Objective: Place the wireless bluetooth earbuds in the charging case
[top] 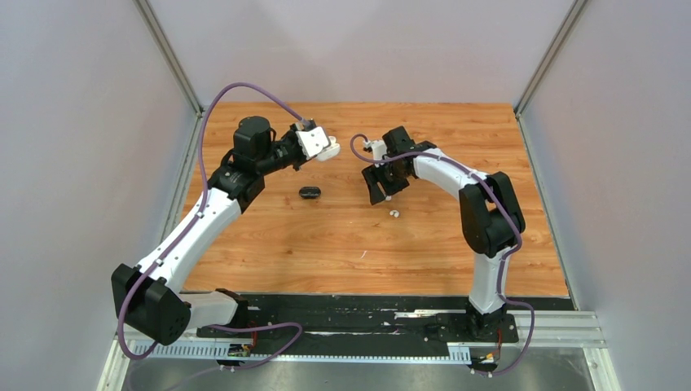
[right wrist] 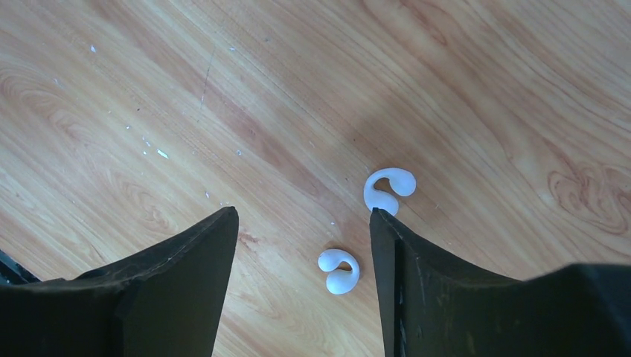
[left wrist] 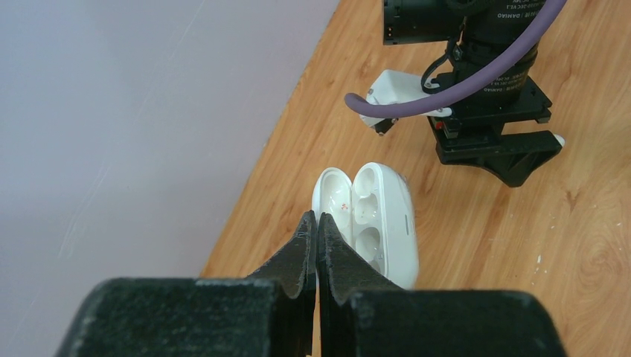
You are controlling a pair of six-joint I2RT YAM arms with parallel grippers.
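My left gripper is shut, its fingers meeting with no gap showing. Right at its fingertips is the white charging case point(left wrist: 394, 223), lid open and empty hollows showing; the fingers hide its lower part, so I cannot tell whether a thin edge is pinched. From above, the case point(top: 329, 151) appears at the end of the left arm. My right gripper stands open over the table. One white earbud point(right wrist: 342, 281) lies in its gap toward the lower right, and the other earbud point(right wrist: 392, 197) lies just past the right fingertip.
A black oval object point(top: 310, 193) lies on the wooden table point(top: 326, 252), left of the earbuds. The front half of the table is mostly clear. In the left wrist view, the right arm's black gripper body point(left wrist: 498, 145) stands beyond the case.
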